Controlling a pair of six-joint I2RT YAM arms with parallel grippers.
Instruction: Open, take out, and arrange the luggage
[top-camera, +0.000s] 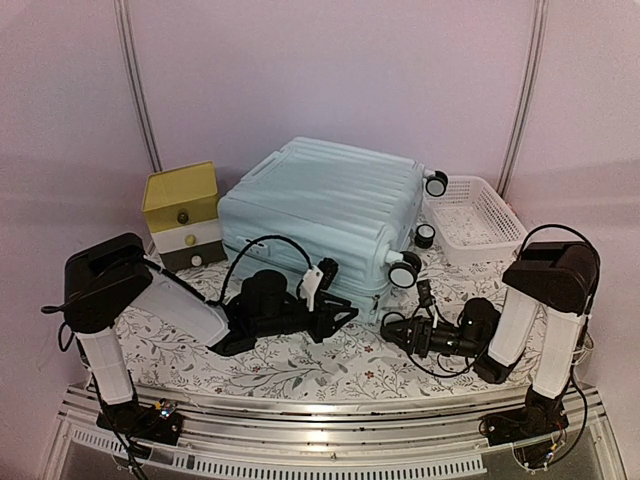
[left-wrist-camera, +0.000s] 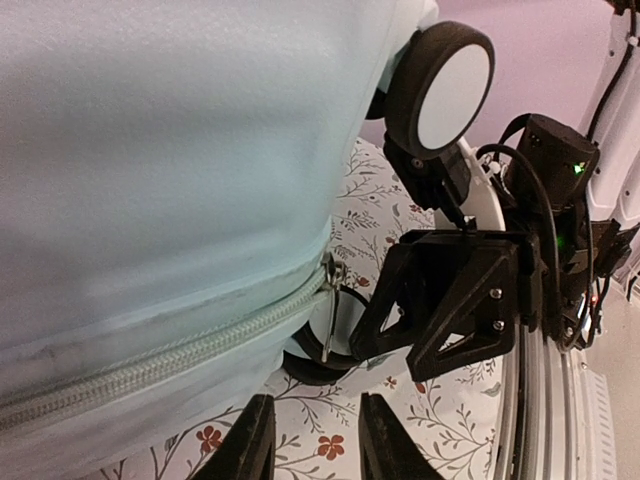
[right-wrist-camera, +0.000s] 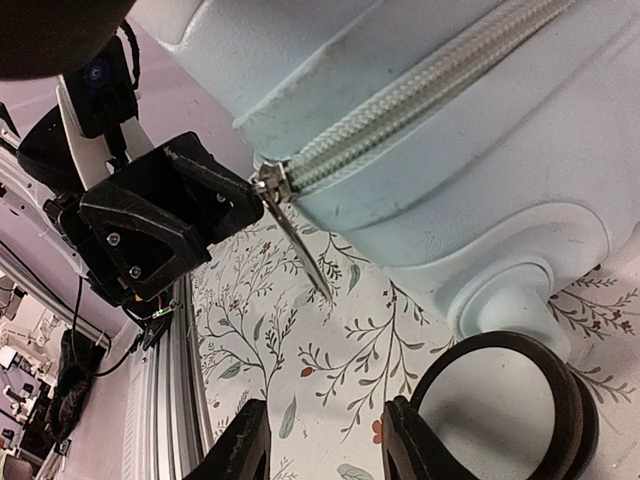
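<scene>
The pale blue suitcase (top-camera: 320, 190) lies flat with wheels sticking out on the right. Its zipper (left-wrist-camera: 180, 345) runs along the lower side, ending at a corner with a dangling metal puller (right-wrist-camera: 300, 250) above a wheel (right-wrist-camera: 485, 410). My left gripper (top-camera: 335, 312) is at the suitcase's front right corner, its fingers apart below the zipper in the left wrist view. My right gripper (top-camera: 405, 333) sits low beside that corner wheel, fingers pointing toward the puller; whether anything is between its fingertips is hard to see.
A yellow, white and dark drawer stack (top-camera: 180, 200) stands left of the suitcase. A white plastic basket (top-camera: 480, 240) sits at the back right. The patterned front table is clear between the arms and the metal edge rail.
</scene>
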